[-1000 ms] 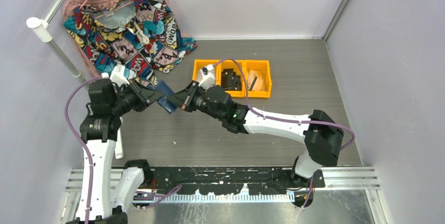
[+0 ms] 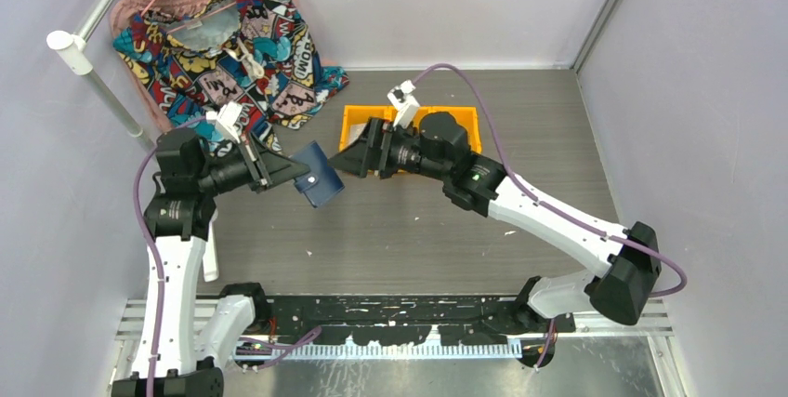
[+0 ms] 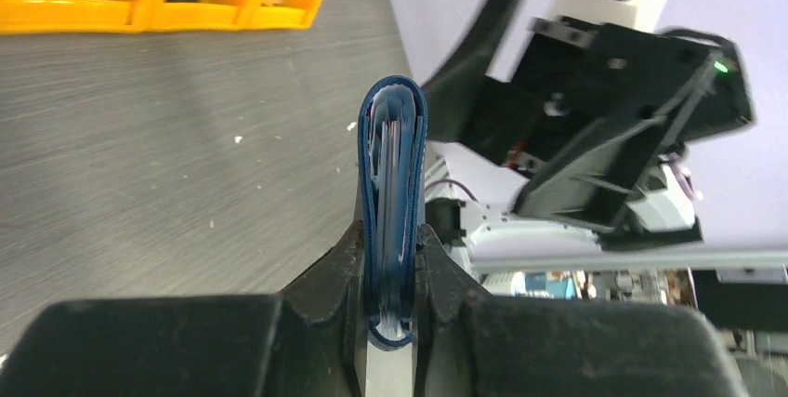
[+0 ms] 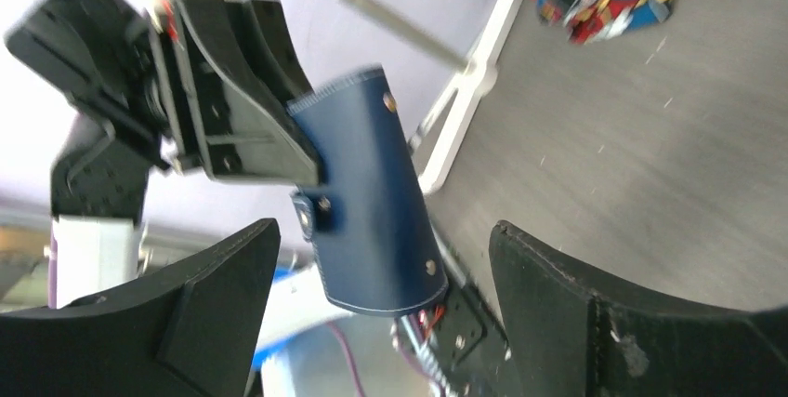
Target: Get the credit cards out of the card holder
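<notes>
The dark blue card holder (image 2: 319, 183) is held in the air left of the middle, my left gripper (image 2: 297, 168) shut on it. In the left wrist view the holder (image 3: 392, 192) stands edge-on between the fingers, with pale card edges showing inside. The right wrist view shows its snapped side (image 4: 372, 220). My right gripper (image 2: 346, 165) stands open just to the right of the holder, apart from it, with nothing between its fingers in its own wrist view.
A yellow three-compartment tray (image 2: 472, 129) sits at the back middle, partly under the right arm. Patterned clothing on hangers (image 2: 223, 44) fills the back left. The front and right of the grey table (image 2: 400, 248) are clear.
My right gripper has drawn away from the holder, opened and moved right and up over the tray. My left gripper has moved slightly right with the holder, which now shows more fully.
</notes>
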